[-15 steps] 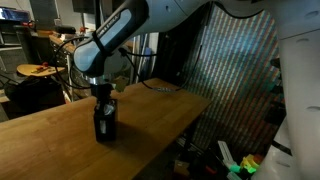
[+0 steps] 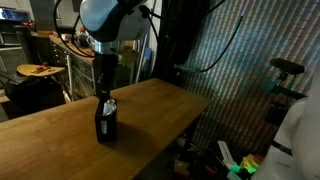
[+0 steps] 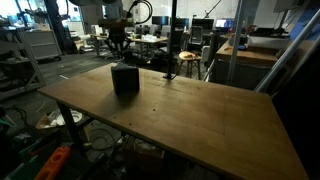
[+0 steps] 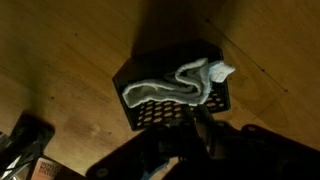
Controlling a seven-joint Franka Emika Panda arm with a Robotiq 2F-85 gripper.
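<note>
A black mesh-sided container [image 2: 106, 122] stands upright on the wooden table, with a crumpled white-grey cloth [image 4: 180, 86] lying in its mouth. From exterior view 1, a bit of that cloth [image 2: 110, 104] shows at the top. My gripper [image 2: 103, 90] hangs just over the container, pointing down. In exterior view 2 the dark gripper [image 3: 118, 48] is above the container [image 3: 125, 79] with a gap between them. Along the bottom of the wrist view, the gripper is very dark against the container's near wall. How far apart its fingers stand is hard to make out; no cloth is seen hanging from it.
The wooden table [image 3: 205, 105] is bare around the container, with wide free room towards its far end. A corrugated metal shutter [image 2: 250, 60] stands beyond the table. Cables and a dark object [image 4: 28, 135] lie off the table's edge.
My arm and gripper have risen above the container over the last second. The container has stayed in place, with the white cloth still showing at its top.
</note>
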